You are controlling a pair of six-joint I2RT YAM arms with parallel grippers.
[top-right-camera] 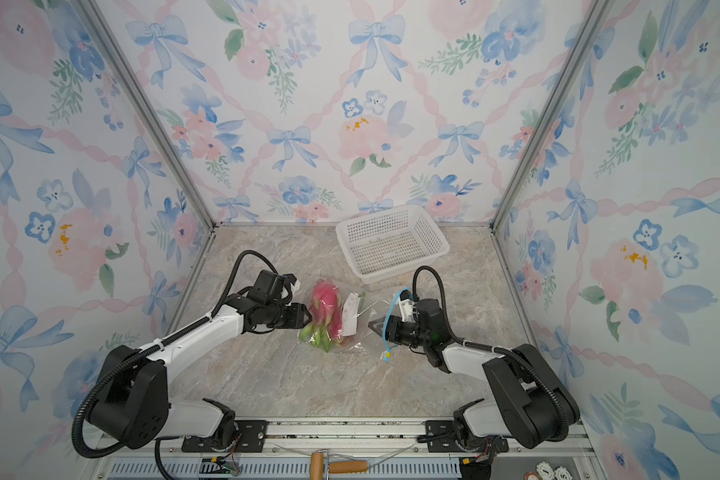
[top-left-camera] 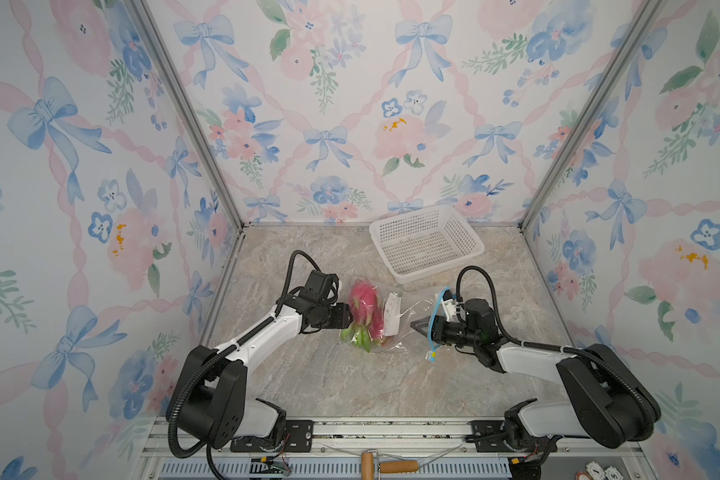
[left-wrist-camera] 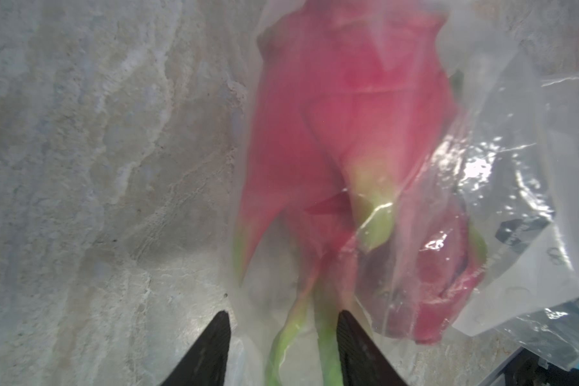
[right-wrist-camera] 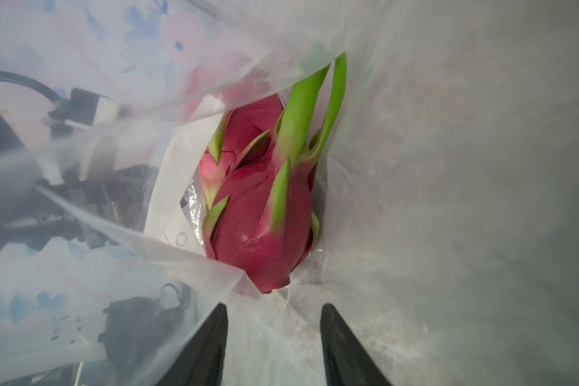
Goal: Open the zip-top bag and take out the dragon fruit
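A clear zip bag [top-left-camera: 408, 316] with a white label lies on the table, its blue zip strip [top-right-camera: 389, 318] raised at the right end. Inside are pink, green-tipped dragon fruit [top-left-camera: 364, 308], also filling much of the left wrist view [left-wrist-camera: 341, 115]. My left gripper hovers at the bag's left end, fingers apart over the plastic, holding nothing visible. My right gripper is at the zip end, fingers apart inside the open bag mouth, facing a dragon fruit [right-wrist-camera: 257, 225] seen clearly in the right wrist view.
A white plastic basket [top-left-camera: 425, 224] sits behind the bag. Bare marble-patterned table [top-left-camera: 272, 248] lies to the left, right and front. Floral walls surround the back and sides.
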